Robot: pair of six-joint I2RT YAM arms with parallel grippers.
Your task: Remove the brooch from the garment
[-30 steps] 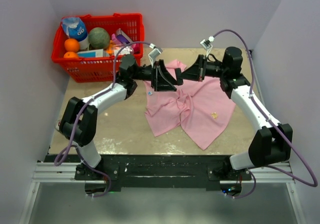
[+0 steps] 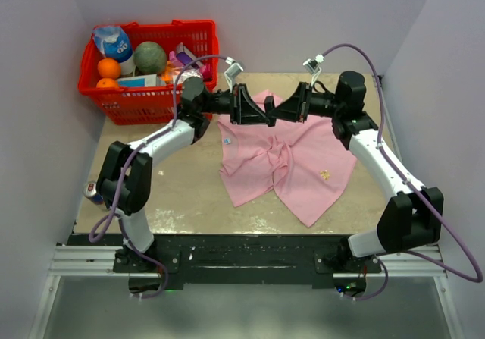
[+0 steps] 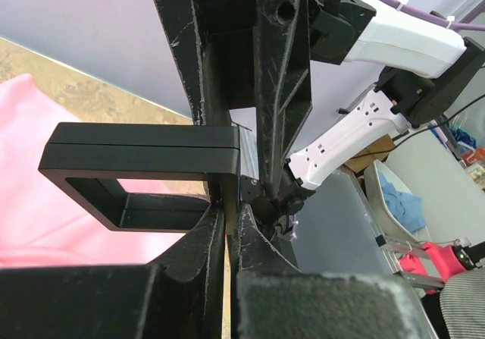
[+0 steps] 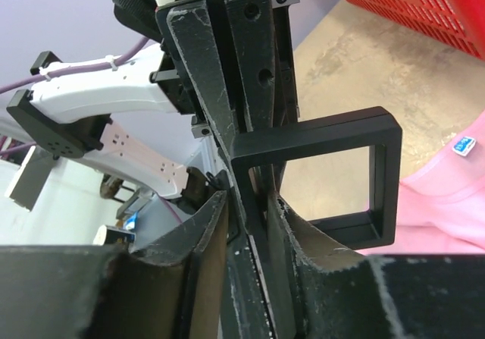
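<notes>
The pink garment (image 2: 307,161) is spread on the table, with a small gold brooch (image 2: 325,174) on its lower right part. Above the garment's upper part, both grippers meet at a black rectangular frame (image 4: 326,138). My left gripper is shut on one side of this frame (image 3: 140,157), whose open middle shows the table and cloth behind. Right around the same frame, my right gripper has its fingers apart, with the frame's side between them. Both grippers are well away from the brooch, which neither wrist view shows.
A red basket (image 2: 125,108) full of fruit and packages stands at the back left, close to the left arm. A can (image 2: 92,193) lies by the left edge. The table's front left (image 2: 178,195) has the can on it and my left arm over it. A small blue-and-white tag (image 4: 464,145) lies on the garment.
My left gripper has moved back and up to the black frame and shut on it; earlier it was apart from the frame, which was at the right gripper. The garment and brooch have not moved.
</notes>
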